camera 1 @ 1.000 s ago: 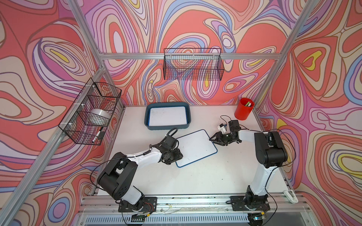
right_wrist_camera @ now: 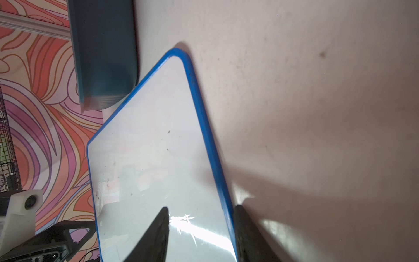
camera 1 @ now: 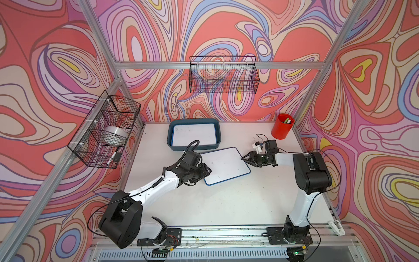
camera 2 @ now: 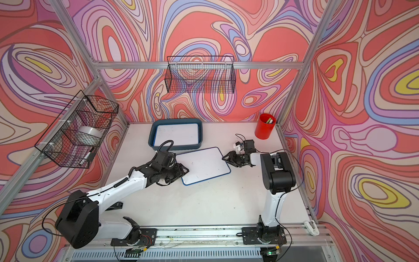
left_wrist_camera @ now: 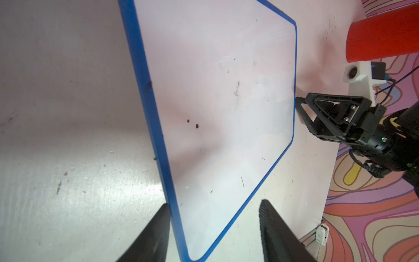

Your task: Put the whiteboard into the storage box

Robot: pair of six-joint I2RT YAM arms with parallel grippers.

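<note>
A white, blue-edged whiteboard lies on the table. Behind it the dark teal storage box holds a similar white, blue-edged board. My left gripper is part open over the near whiteboard's left end, one fingertip at the blue edge in the left wrist view. My right gripper is open at the right end, a fingertip against the blue edge, the other over the white surface.
A red bucket stands at the back right. Wire baskets hang at the back and on the left. The table front is clear.
My left gripper has moved back, away from the table front, and the whiteboard's left end has shifted the same way, toward the box. The right gripper has barely moved.
</note>
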